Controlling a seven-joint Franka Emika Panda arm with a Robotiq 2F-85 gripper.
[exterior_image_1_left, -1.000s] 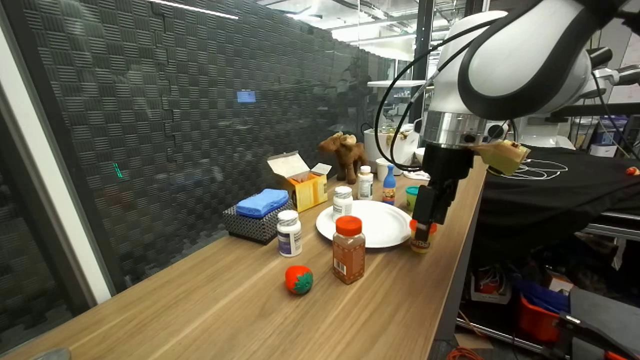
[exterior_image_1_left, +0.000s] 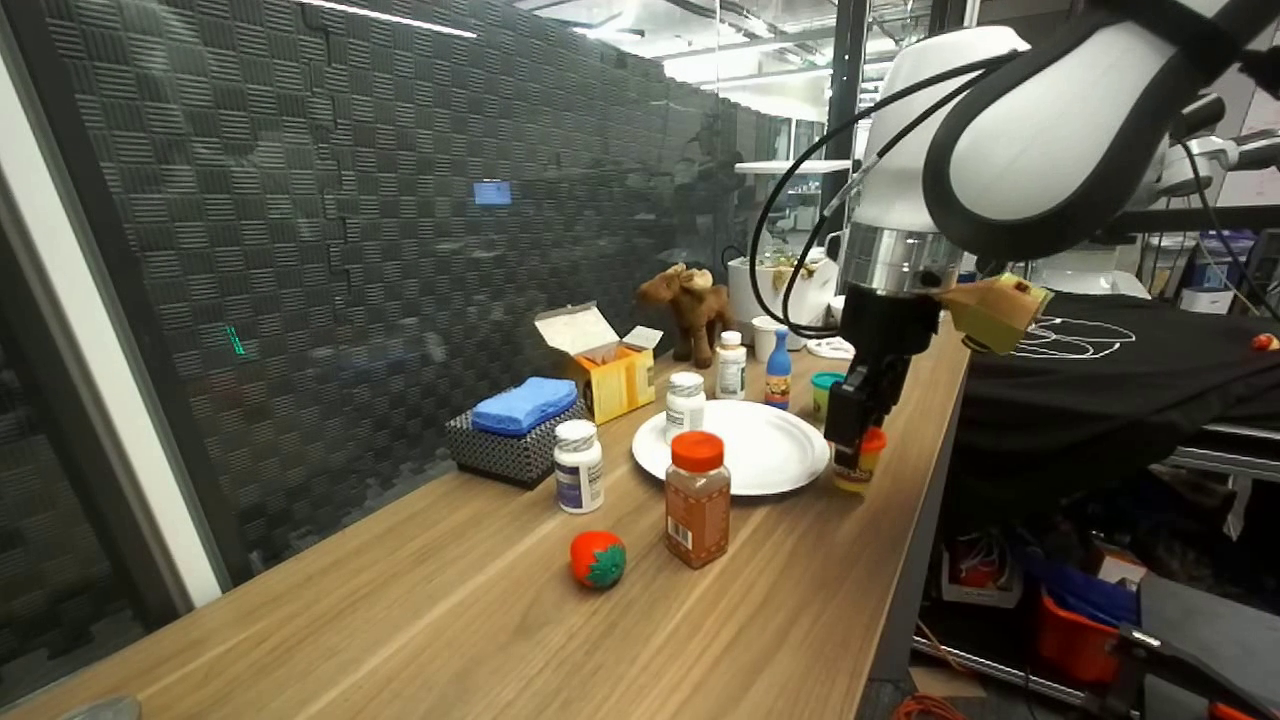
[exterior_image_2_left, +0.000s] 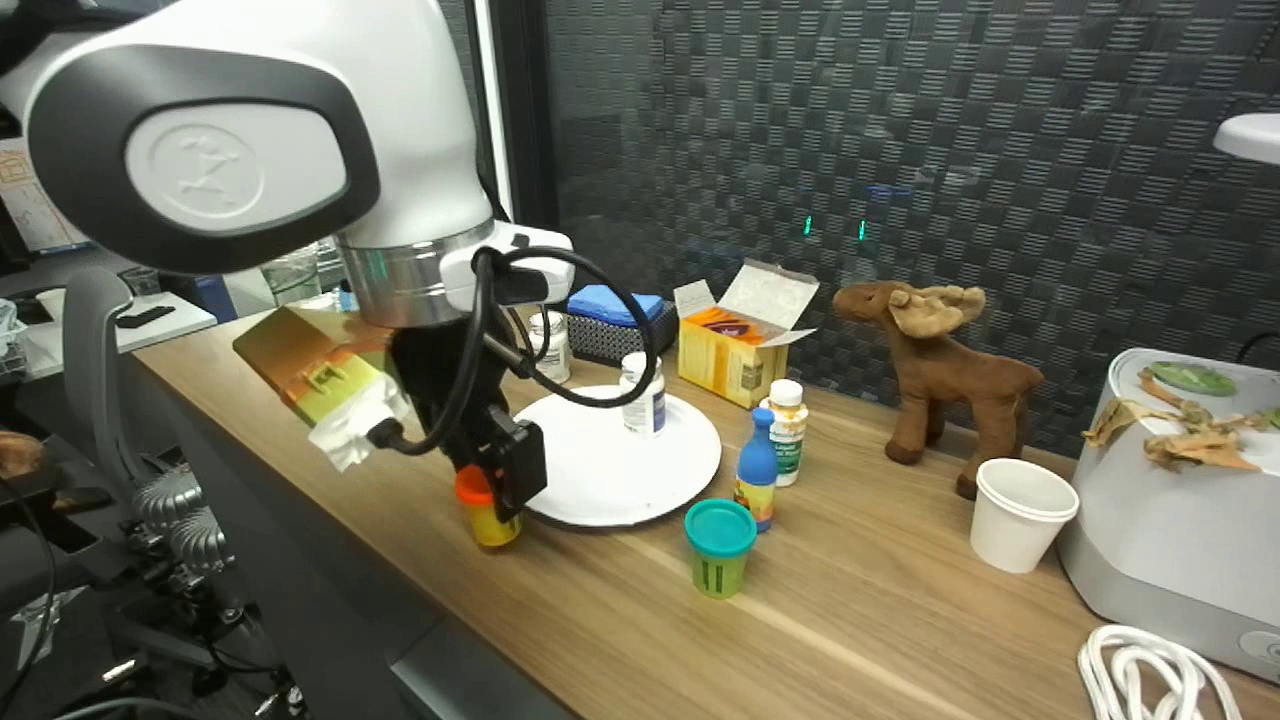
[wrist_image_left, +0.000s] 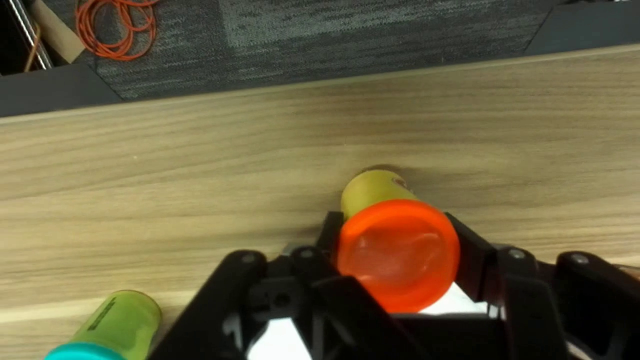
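Between the black fingers of my gripper is a yellow tub with a red-orange lid (wrist_image_left: 399, 255); the fingers are shut on it near the lid. In the first exterior view the same tub (exterior_image_1_left: 855, 475) is at the table's right edge side, beside the white plate. The second exterior view shows the tub (exterior_image_2_left: 492, 524) partly behind the gripper (exterior_image_2_left: 510, 474). Whether its base touches the table is hard to tell. On the white plate (exterior_image_2_left: 576, 480) stands a white bottle (exterior_image_2_left: 644, 396).
A green tub with a teal lid (exterior_image_2_left: 720, 546) stands near the gripper, with a blue bottle (exterior_image_2_left: 756, 468) behind it. An orange-lidded jar (exterior_image_1_left: 698, 504) and a toy tomato (exterior_image_1_left: 597, 559) occupy the front. The table's open edge (wrist_image_left: 300, 87) runs close to the held tub.
The tub has shifted slightly right and away from the plate in the first exterior view, and the arm's tilt has changed. The other objects stand where they were.
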